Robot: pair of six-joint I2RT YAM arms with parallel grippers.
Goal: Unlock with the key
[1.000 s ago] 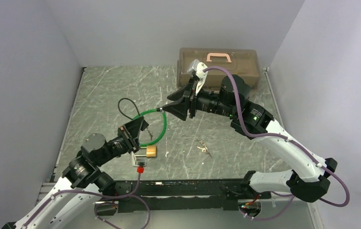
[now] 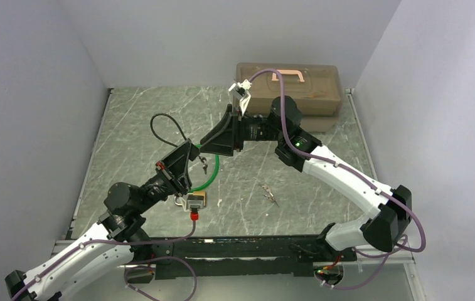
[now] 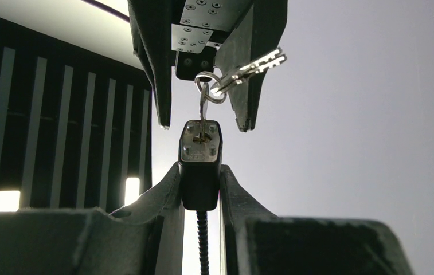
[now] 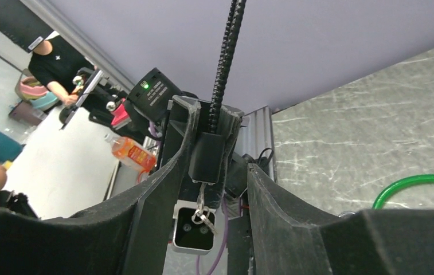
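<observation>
My left gripper (image 2: pixel 187 153) is shut on the black cable lock body (image 3: pixel 200 166), whose keyhole plate faces up in the left wrist view. A key (image 3: pixel 203 100) sits in it, with a ring and more keys (image 3: pixel 249 71) hanging off. The black cable (image 4: pixel 226 54) runs out of the lock. My right gripper (image 2: pixel 204 141) is part open just beside it, fingertips around the keys in the left wrist view, apparently holding nothing.
A green cable loop (image 2: pixel 213 175), a brass padlock (image 2: pixel 200 195) and loose keys (image 2: pixel 268 194) lie on the marble table (image 2: pixel 297 207). A brown toolbox (image 2: pixel 319 88) stands at the back right.
My right gripper has moved left toward the lock. My left gripper has risen and shifted slightly up the view with the lock.
</observation>
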